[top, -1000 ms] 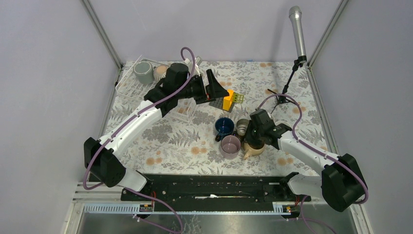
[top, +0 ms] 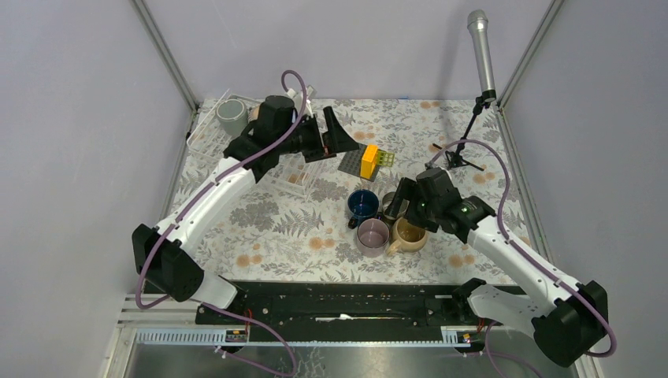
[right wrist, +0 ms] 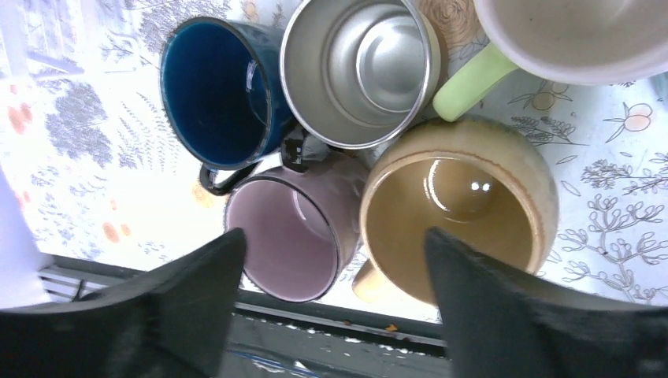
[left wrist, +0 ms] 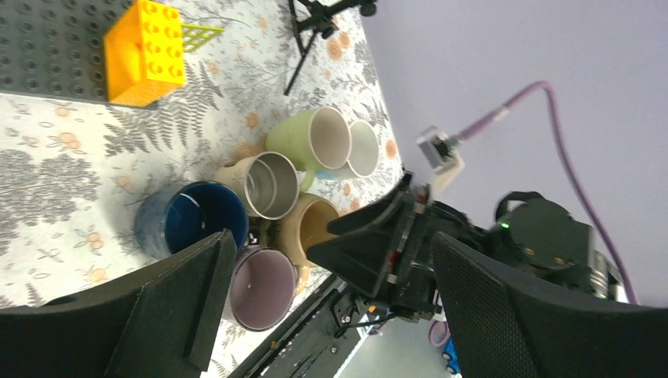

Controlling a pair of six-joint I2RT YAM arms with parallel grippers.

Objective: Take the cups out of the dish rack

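Several cups stand close together on the table: a dark blue cup (top: 363, 203), a lilac cup (top: 372, 236), a steel-lined cup (right wrist: 362, 67) and a tan cup (right wrist: 465, 201). A green cup (left wrist: 307, 142) and a white cup (left wrist: 364, 150) are beside them in the left wrist view. My right gripper is open above the lilac and tan cups, nothing held. A grey-green cup (top: 232, 116) sits in the white dish rack (top: 203, 142); another cup there is mostly hidden by my left arm. My left gripper is open and empty, near the rack's right side.
A dark studded plate with a yellow block (top: 369, 161) lies behind the cups. A small black tripod (top: 458, 157) holding a microphone stands at the back right. The patterned table is free at left front and right of the cups.
My right gripper has spread its fingers and lifted clear of the tan cup. My left gripper has shifted slightly left and back, over the rack side.
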